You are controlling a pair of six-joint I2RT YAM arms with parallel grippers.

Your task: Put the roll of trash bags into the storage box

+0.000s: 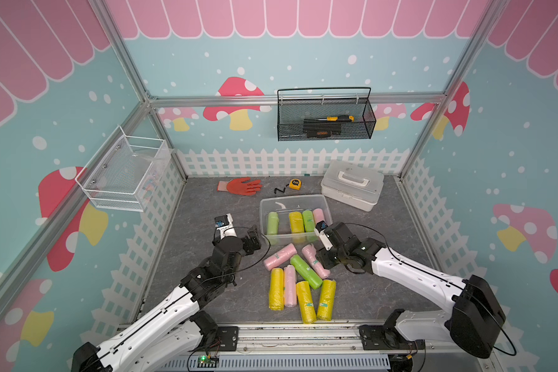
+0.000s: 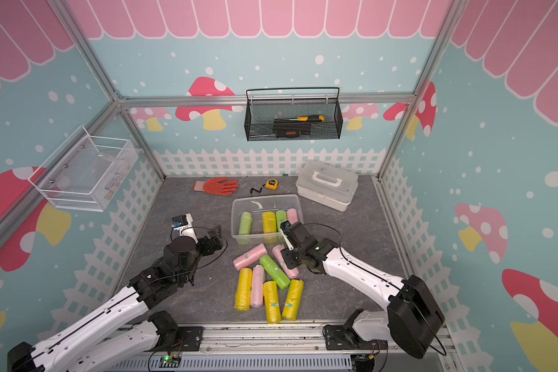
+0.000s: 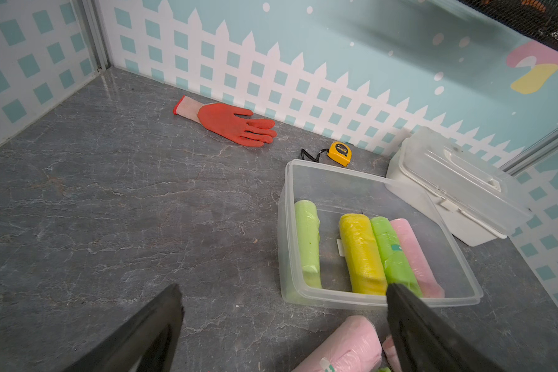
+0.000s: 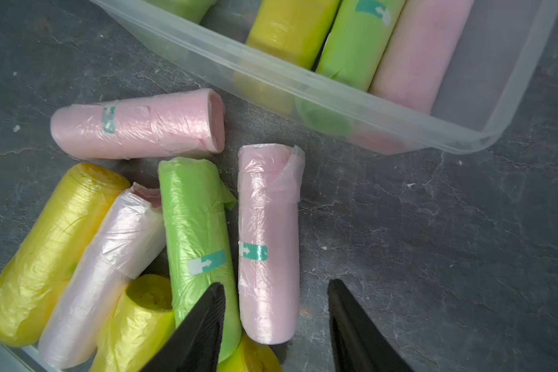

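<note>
The clear storage box holds several rolls: green, yellow, another green, and a pink one. On the table before it, a loose pink roll lies lengthwise beneath my right gripper, which is open; the roll appears between its fingers, with no contact visible. Against that roll's left side lies a green roll. A second pink roll rests crosswise near the box wall. My left gripper stands open and empty, left of the box.
Yellow rolls and a pale pink one lie toward the front edge. Behind are an orange glove, a tape measure and a lidded case. Bare table stretches right of the loose rolls.
</note>
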